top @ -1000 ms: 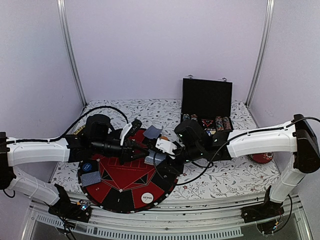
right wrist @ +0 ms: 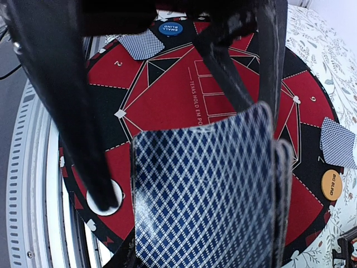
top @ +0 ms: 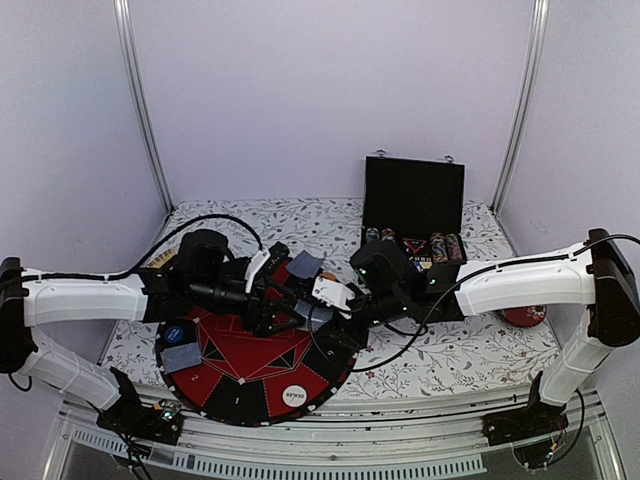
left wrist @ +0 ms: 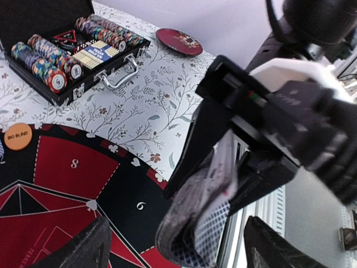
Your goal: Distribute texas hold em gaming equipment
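A blue-and-white checked card deck (right wrist: 206, 190) is clamped in my right gripper, held above the mat; the right gripper's fingers are mostly hidden by the cards in its own wrist view. My left gripper (top: 284, 316) is open and close to the deck's free end, its fingers (left wrist: 83, 248) spread to either side of the deck in its wrist view. Whether they touch it I cannot tell. On the round red-and-black mat (top: 240, 365) lie two loose card piles, one near the blue small blind disc (right wrist: 170, 28), another by the orange big blind disc (right wrist: 331, 185).
The white dealer button (top: 294, 396) rests on the mat's front part. An open black chip case (top: 413, 195) with chips stands at the back right. A red round object (left wrist: 178, 41) lies farther right. Patterned table between mat and case is clear.
My left gripper advanced slightly right, toward the deck. The right arm with the deck has stayed in place.
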